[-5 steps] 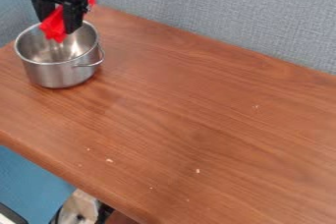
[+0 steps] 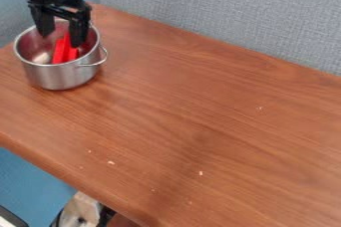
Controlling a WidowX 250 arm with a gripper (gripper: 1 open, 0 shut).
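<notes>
A steel pot (image 2: 56,75) with side handles stands at the left of the wooden table. A red object (image 2: 64,52) lies inside it. My black gripper (image 2: 60,36) is over the pot, open, with its fingers reaching down to about the rim around the upper part of the red object; whether they touch it is unclear.
The wooden table (image 2: 226,131) is clear to the right and front of the pot. A grey textured wall (image 2: 226,12) runs along the back. Blue surfaces border the left, and some objects at the bottom left are cut off.
The red object was up in my gripper over the pot and now lies inside it, let go. My gripper came down a little toward the pot.
</notes>
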